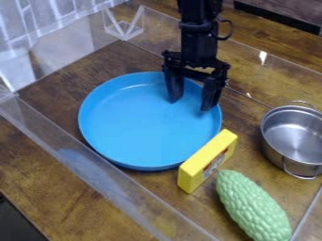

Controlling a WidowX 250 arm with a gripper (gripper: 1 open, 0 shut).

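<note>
A black gripper (191, 89) comes down from the top of the view over the back right part of a blue plate (138, 127), its two dark fingers low at the plate's back edge. Whether they are open or shut on anything is hard to tell; they look spread apart with blue showing between them.
A yellow box (206, 160) stands at the plate's front right. A steel pot (291, 136) is at the right, a green vegetable-like object (251, 205) at the front right. Clear plastic walls run along the left and front. Bare wood (70, 85) lies left of the plate.
</note>
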